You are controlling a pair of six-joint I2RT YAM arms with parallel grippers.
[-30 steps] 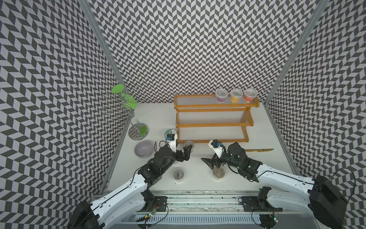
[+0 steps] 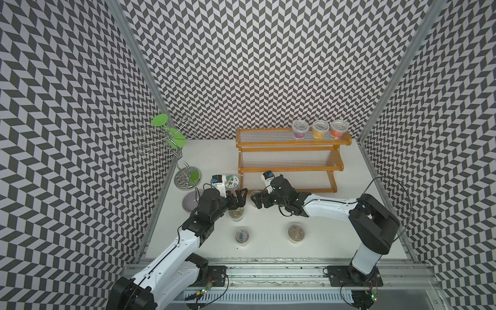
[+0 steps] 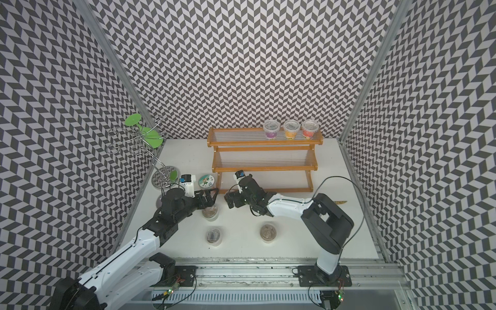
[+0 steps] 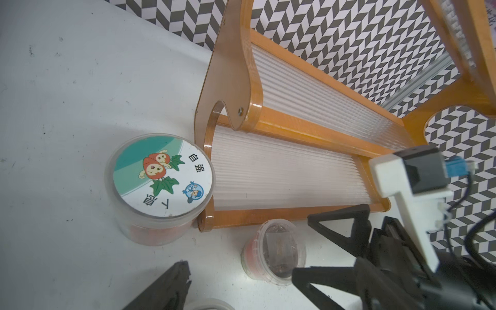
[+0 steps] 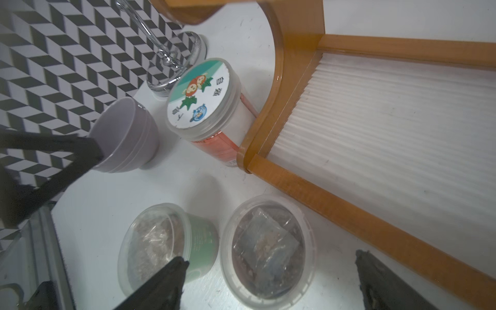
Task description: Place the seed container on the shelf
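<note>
A small clear seed cup (image 5: 267, 248) with a packet inside stands on the table by the shelf's front left corner. My right gripper is open close over it, one finger to each side, not gripping. From the left wrist view, the fingers of the right gripper reach the rim of this pink-sided cup (image 4: 254, 255). My left gripper (image 2: 242, 195) hangs open just to the left, holding nothing. A greenish seed cup (image 5: 204, 245) sits beside the first. The wooden shelf (image 2: 289, 169) has three tiers; its top one bears three cups (image 2: 318, 130) at the right.
A large tub (image 4: 162, 178) with a printed lid stands against the shelf's left side. Two more cups (image 2: 242, 236) (image 2: 296, 232) are near the table's front. Purple bowls (image 5: 126, 134) and a metal stand (image 2: 180, 178) occupy the left. Both lower tiers look empty.
My right gripper has moved left and toward the shelf, over to the cup near the shelf's corner. My left gripper has shifted left and slightly back, away from that cup.
</note>
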